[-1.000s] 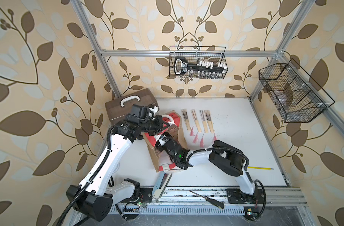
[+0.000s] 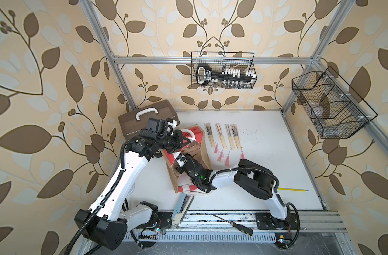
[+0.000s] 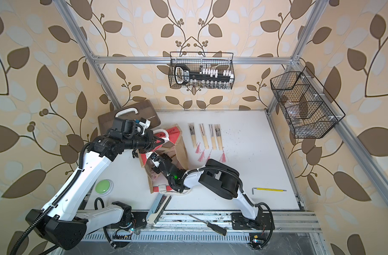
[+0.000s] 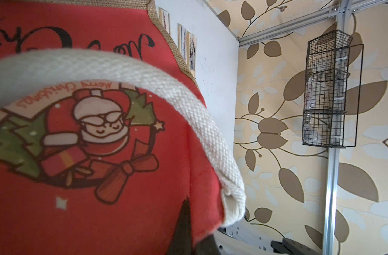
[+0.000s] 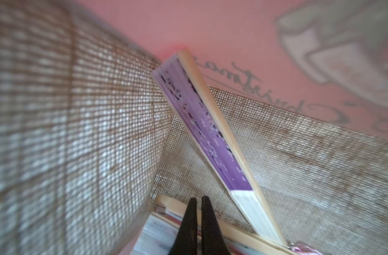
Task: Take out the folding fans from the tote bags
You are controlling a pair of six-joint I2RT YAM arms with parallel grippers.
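The tote bag (image 2: 174,178), burlap with red panels and white handles, stands with its mouth up. My left gripper is shut on the red cloth of its rim, beside the white handle (image 4: 177,95). Inside the bag, my right gripper is shut with nothing between its fingertips. Ahead of it a purple folding fan (image 5: 211,140) leans against the burlap wall, pale end down. More fans, one with a wooden edge (image 5: 172,206), lie lower, partly behind the right fingers. On the table, several folding fans (image 2: 221,136) with pink tassels lie in a row.
Behind the left arm is a brown case (image 2: 130,123) with a white handle. A screwdriver lies before the bag, a yellow hex key (image 2: 292,189) at the right. The table's right half (image 2: 270,144) is mostly clear.
About a second ago my right gripper sat slightly farther right. Since then its fingers have closed inside the tote bag without catching any of the folding fans there. The left arm looks still.
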